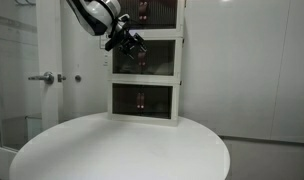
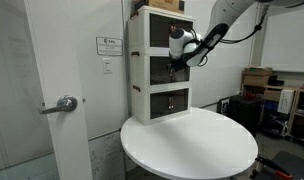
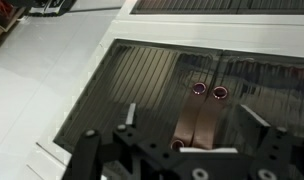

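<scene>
A tall white cabinet (image 1: 176,103) stands at the back of the round table, with dark ribbed double doors in stacked compartments. My gripper faces one pair of these doors (image 3: 142,85), and its fingers stand wide apart with nothing held between them. Two brown strap pulls, a left one (image 3: 189,120) and a right one (image 3: 210,122), hang side by side at the seam, in the space framed by the fingers. The doors look closed. From outside, the arm (image 2: 202,47) reaches to the middle compartment (image 1: 142,62); whether anything touches is unclear.
The white round table (image 2: 187,147) is bare. Below the middle compartment is another closed pair of doors (image 1: 142,100). A glass door with a lever handle (image 2: 64,104) stands at the left. Shelving with boxes (image 2: 277,92) is at the far right.
</scene>
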